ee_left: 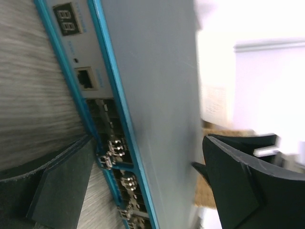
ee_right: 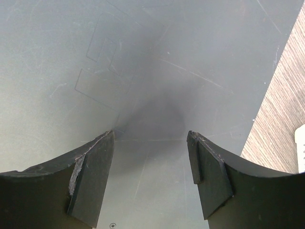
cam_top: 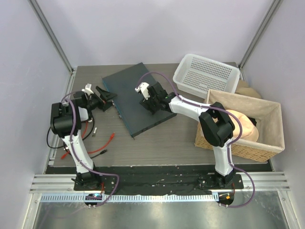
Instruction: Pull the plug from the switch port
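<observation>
A flat dark switch lies on the wooden table, its teal-edged port face turned left. In the left wrist view that face shows a small socket and metal port cages with small connector pieces; whether any is a plug I cannot tell. My left gripper stands open at that face, its fingers either side of the view of the ports. My right gripper is open over the switch's top, nothing between its fingers.
A white plastic basket is at the back right, a wicker basket with a tan object in front of it. Red cables and black cables lie at the left front. Bare table lies in front of the switch.
</observation>
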